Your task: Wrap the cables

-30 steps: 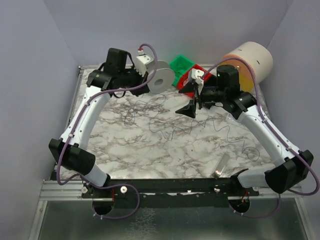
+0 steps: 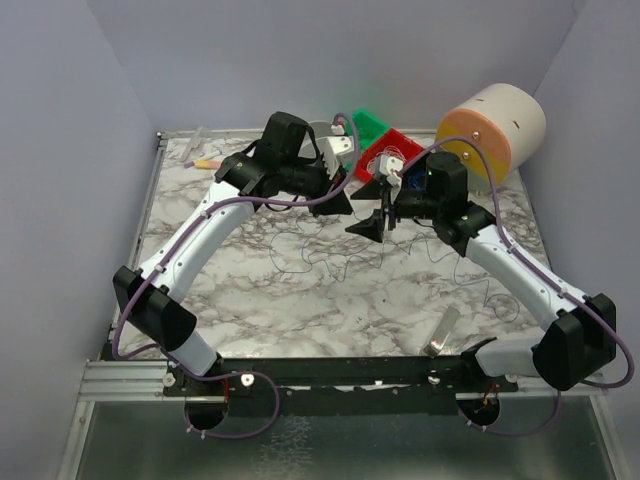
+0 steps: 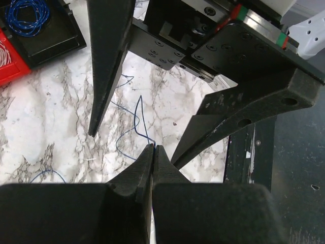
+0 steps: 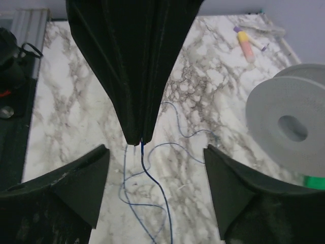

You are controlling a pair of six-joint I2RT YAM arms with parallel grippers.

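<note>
A thin blue cable (image 4: 157,183) is pinched between the tips of my left gripper, which is shut on it. From there the cable runs down to loose loops (image 2: 300,262) on the marble-patterned table. My right gripper stands open, its two dark fingers (image 3: 104,66) on either side of the left tips and of the cable just below them. No grip by the right fingers shows. In the top view the two grippers meet above the upper middle of the table, and the left arm covers most of a white spool (image 2: 318,130).
Behind the grippers stand a green bin (image 2: 368,128), a red bin (image 2: 405,145) with pale cable, and a black bin (image 3: 56,46) with coiled blue cable. A big yellow-faced drum (image 2: 475,140) is at the back right. The table's front middle is open apart from cable.
My left gripper has moved right, up to the right gripper, drawing the cable along; the loops on the left have shifted. The right gripper has come slightly left. The spool is now largely covered.
</note>
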